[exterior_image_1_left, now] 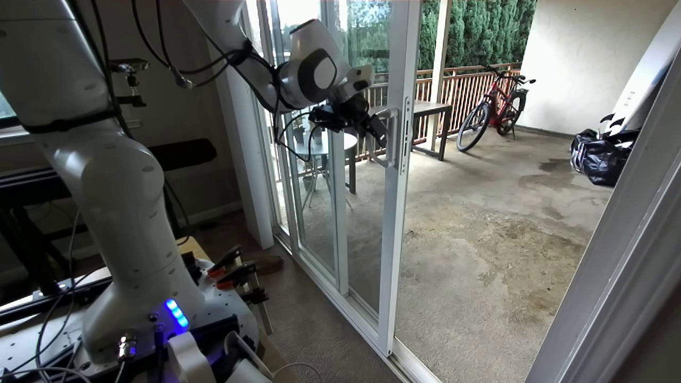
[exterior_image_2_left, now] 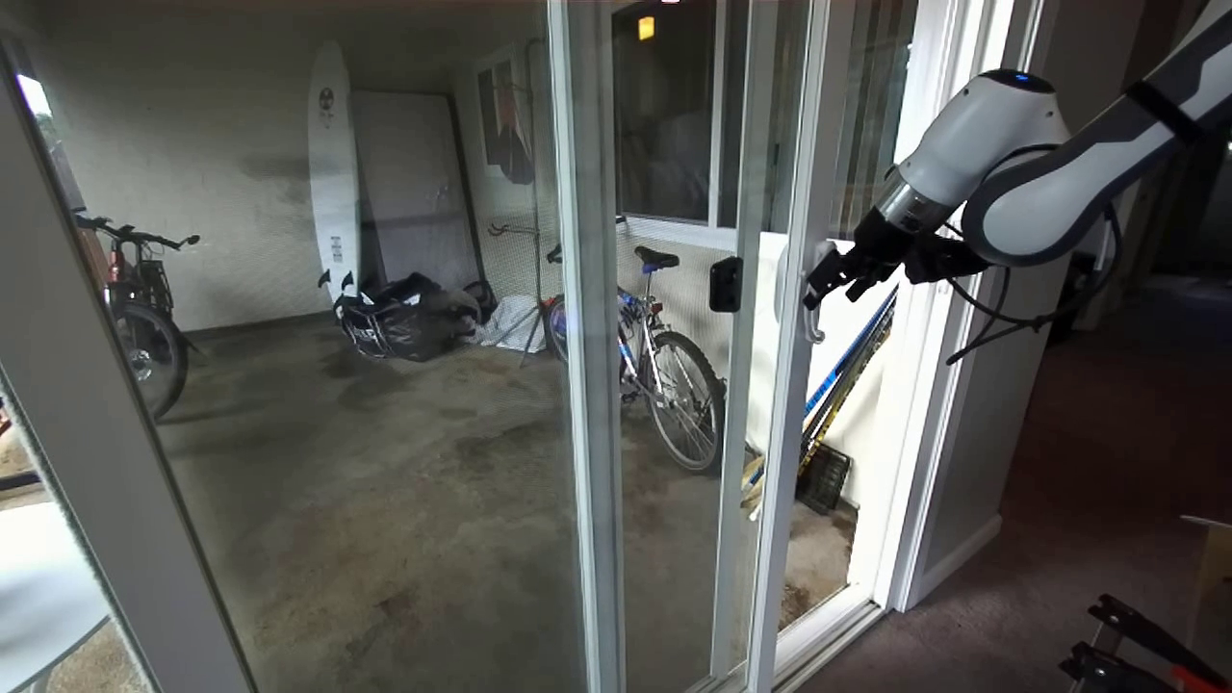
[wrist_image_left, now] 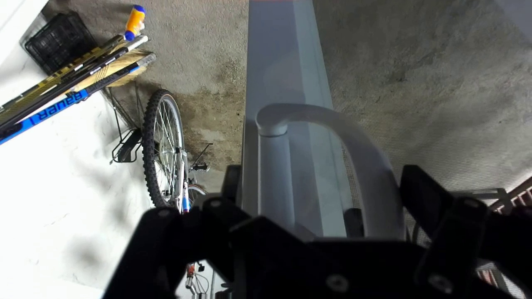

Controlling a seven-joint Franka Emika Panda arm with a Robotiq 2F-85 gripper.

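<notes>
The sliding glass door (exterior_image_1_left: 389, 255) stands partly open, its white frame upright. A white D-shaped handle (wrist_image_left: 371, 159) projects from the door's edge, and in exterior view 2 the same handle (exterior_image_2_left: 814, 325) shows beside the black fingers. My gripper is at this handle with its fingers apart. In the wrist view, one finger (wrist_image_left: 232, 182) lies left of the handle and the other finger (wrist_image_left: 424, 194) right of its curved bar. The lower part of the handle is hidden behind the gripper body. Whether either finger touches it, I cannot tell.
Beyond the doorway lies a concrete balcony floor (exterior_image_1_left: 485, 255). A red bicycle (exterior_image_1_left: 498, 108) stands by the railing. Outside are also a second bicycle (exterior_image_2_left: 676, 381), hockey sticks (exterior_image_2_left: 837, 381) and a black bag (exterior_image_1_left: 600, 156). A floor track (exterior_image_1_left: 415, 364) runs under the door.
</notes>
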